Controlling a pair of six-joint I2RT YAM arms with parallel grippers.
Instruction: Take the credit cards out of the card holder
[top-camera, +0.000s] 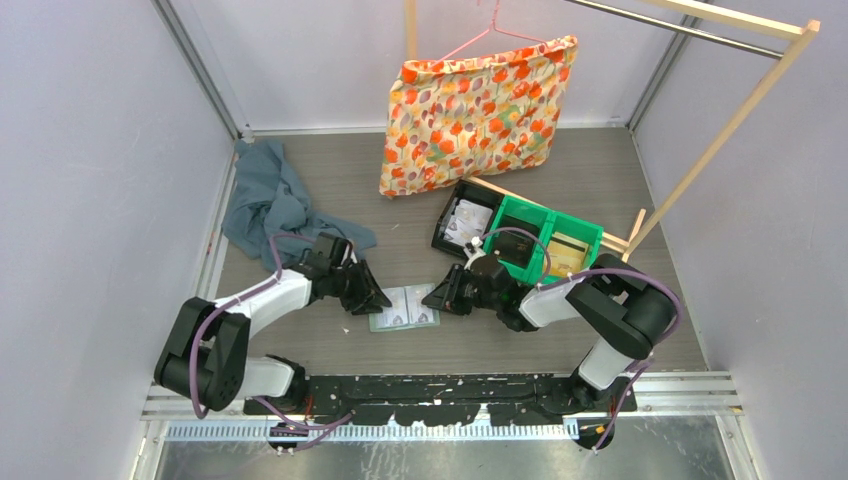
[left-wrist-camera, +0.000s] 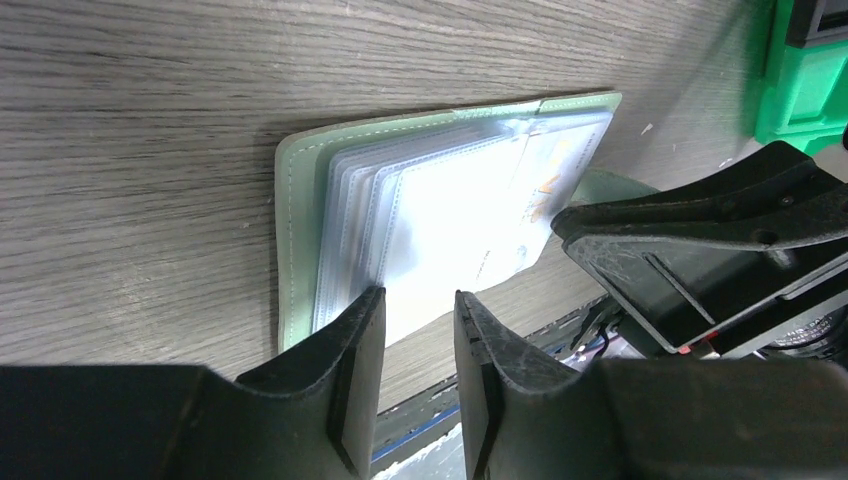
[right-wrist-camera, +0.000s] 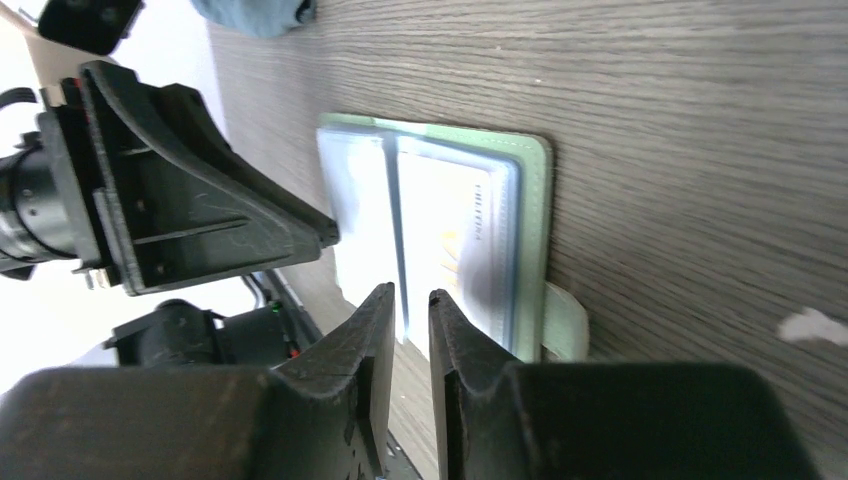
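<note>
An open mint-green card holder (top-camera: 404, 308) lies on the table between my two grippers, clear sleeves and pale cards on it; in the right wrist view its green border (right-wrist-camera: 532, 220) shows at the right. My left gripper is at the sleeves' near left edge, fingertips slightly apart, nothing clearly between them. My right gripper is over the holder's near part, fingertips a little apart, with nothing clearly between them. In the top view both grippers point inward at the holder from either side.
A black bin (top-camera: 440, 236) with white items and green bins (top-camera: 576, 225) stand behind the right arm. A blue cloth (top-camera: 270, 200) lies at the back left. A patterned cloth (top-camera: 475, 110) hangs at the back. The table in front of the holder is clear.
</note>
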